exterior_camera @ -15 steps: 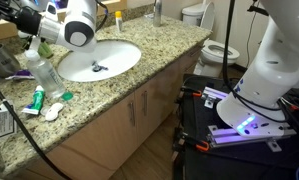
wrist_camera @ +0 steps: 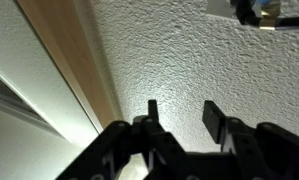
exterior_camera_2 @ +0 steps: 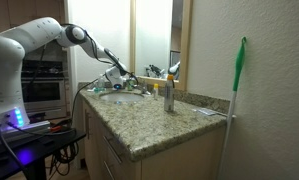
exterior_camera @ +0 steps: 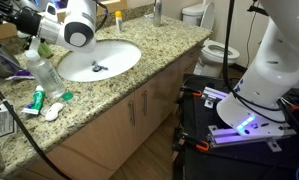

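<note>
In the wrist view my gripper has its two dark fingers apart, with nothing visible between them. Beyond them is a rough, pale wall-like surface. In the first exterior view, the gripper end is at the upper left, dark and partly cut off by the frame edge. Below it a clear bottle (exterior_camera: 45, 76) stands upright on the counter. A green and white tube (exterior_camera: 34, 101) and a small white round object (exterior_camera: 57, 107) lie in front of the bottle. Whether the gripper touches the bottle cannot be told.
The white sink (exterior_camera: 121, 70) is set into the speckled counter (exterior_camera: 154, 55), with a small dark object (exterior_camera: 98, 68) in it. A grey bottle (exterior_camera_2: 169, 97) stands toward the counter's near end, and a yellow-topped bottle (exterior_camera_2: 156, 90) farther back. Much of the counter right of the sink is clear.
The gripper end at the upper left has shifted slightly. The bottle, tube and items around the sink look unmoved.
</note>
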